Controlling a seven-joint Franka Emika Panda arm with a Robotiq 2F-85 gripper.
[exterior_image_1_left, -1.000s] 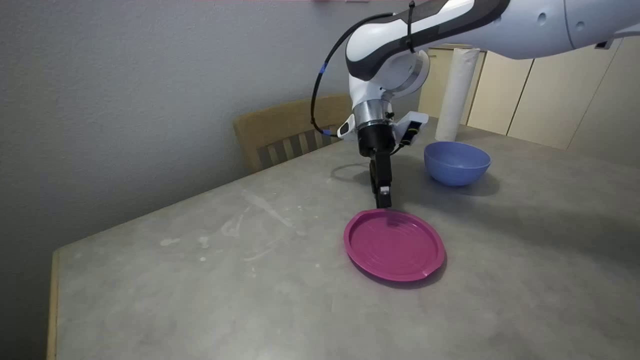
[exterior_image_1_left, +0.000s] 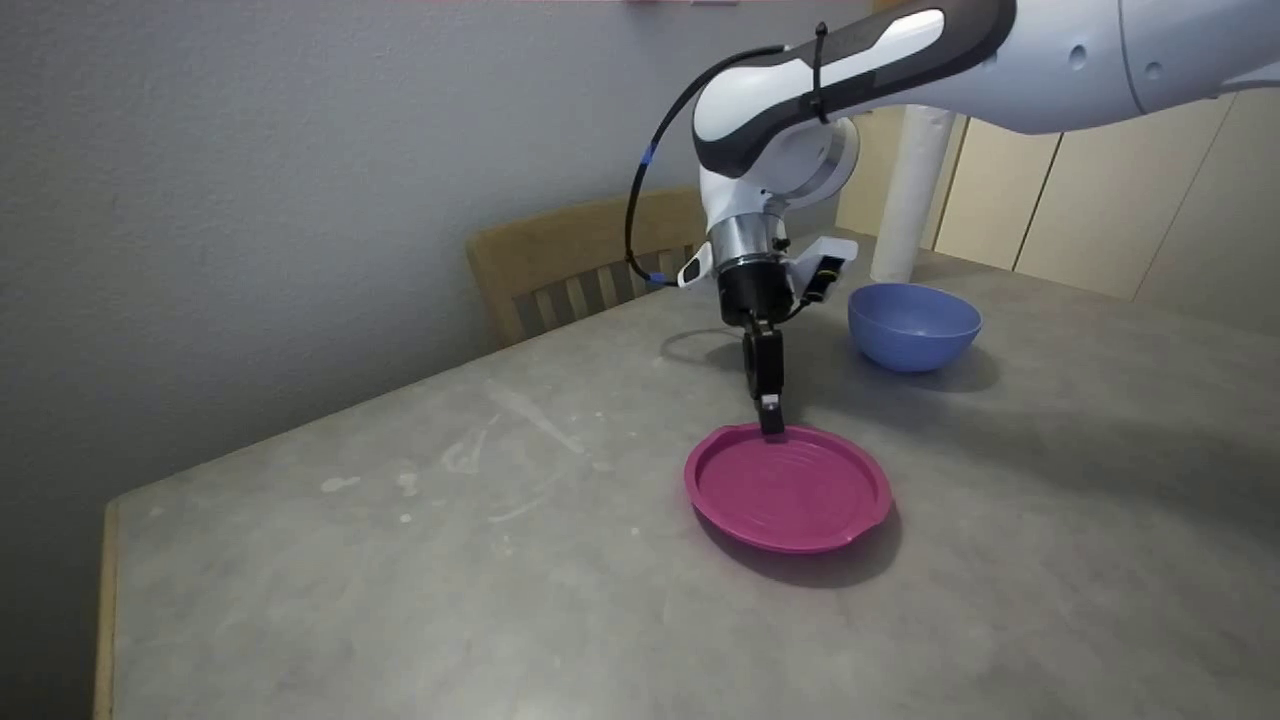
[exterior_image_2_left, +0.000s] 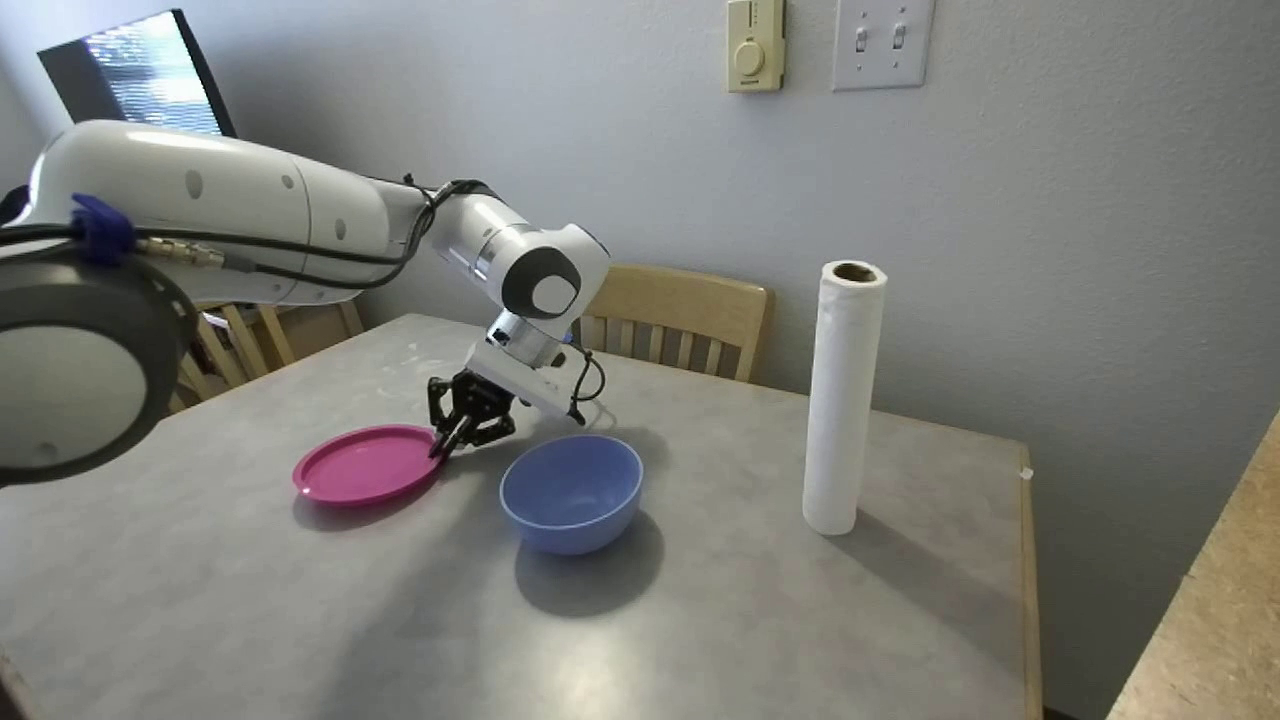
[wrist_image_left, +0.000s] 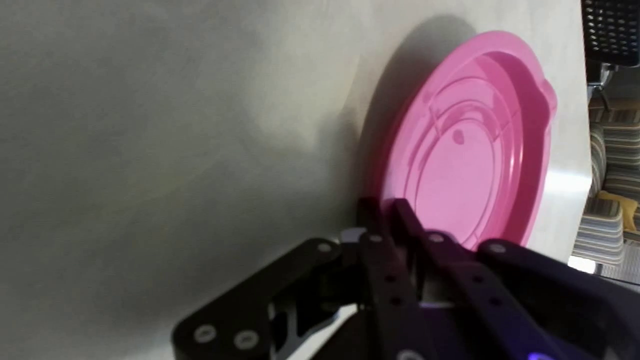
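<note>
A round pink plate (exterior_image_1_left: 786, 492) with a raised rim is at the table's middle in the first exterior view. My gripper (exterior_image_1_left: 771, 422) is shut on the plate's rim on the chair side. In the second exterior view the same plate (exterior_image_2_left: 366, 466) lies left of the gripper (exterior_image_2_left: 441, 450). The wrist view shows the rim of the plate (wrist_image_left: 459, 174) between the two black fingertips of my gripper. A shadow shows beneath the plate's near side; whether all of it touches the table is hard to tell.
An empty-looking blue bowl (exterior_image_2_left: 573, 494) stands a short way from the gripper. Beyond it a white paper roll (exterior_image_2_left: 842, 396) stands upright. A wooden chair (exterior_image_1_left: 576, 258) is at the table's far edge. The left part of the table (exterior_image_1_left: 360, 564) is clear.
The gripper and wrist have come slightly lower. The plate's tilt has shifted, its front edge now a little higher in view with a wider shadow below.
</note>
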